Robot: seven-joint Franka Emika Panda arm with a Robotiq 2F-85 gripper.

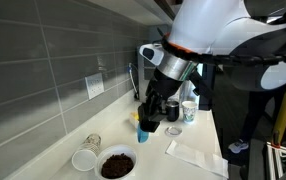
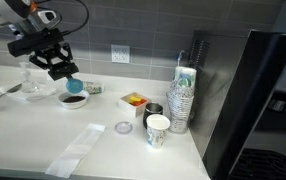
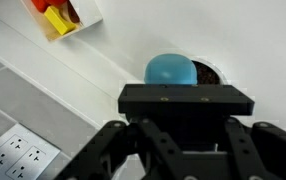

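My gripper (image 1: 147, 126) is shut on a blue object (image 2: 74, 87), perhaps a small cup or scoop, which hangs below the fingers. In the wrist view the object's rounded blue side (image 3: 171, 69) shows just past the dark fingers (image 3: 186, 99). How the fingers meet it is hidden. A white bowl (image 1: 101, 171) of dark brown, grainy contents (image 1: 117, 166) stands on the counter. From the wrist, the blue object overlaps part of the brown contents (image 3: 205, 74). Whether anything is inside the blue object cannot be seen.
A stack of paper cups lies on its side beside the bowl near the tiled wall. A box of colourful items (image 2: 135, 103), a dark canister (image 2: 153, 115), a white patterned cup (image 2: 157, 131) and a stack of cups (image 2: 179, 103) stand farther right. A white towel (image 2: 74, 151) lies toward the front.
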